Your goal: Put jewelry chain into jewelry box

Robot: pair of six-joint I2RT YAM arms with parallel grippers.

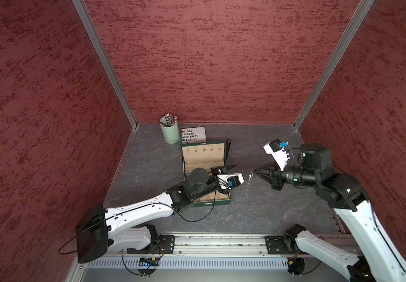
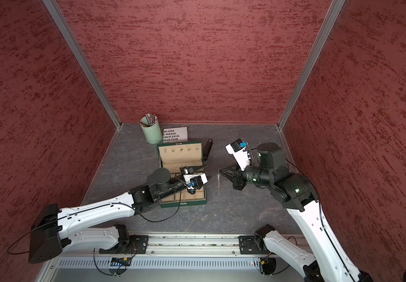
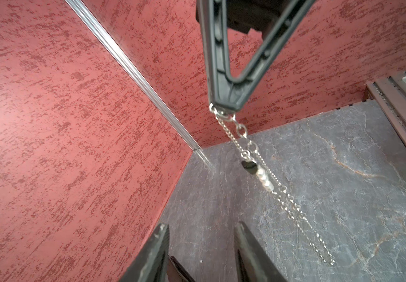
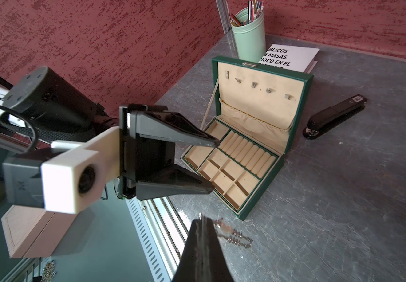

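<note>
The silver chain, with pale beads, dangles from the tip of my right gripper, which is shut on it, right of the jewelry box. My left gripper stands open and empty over the box, its fingers apart, pointing toward the chain without touching it. The green jewelry box lies open in the right wrist view, showing ring rolls and small compartments, its lid upright with hooks.
A black stapler lies right of the box. A mint pen cup and a printed booklet stand behind it. The table is clear at front right.
</note>
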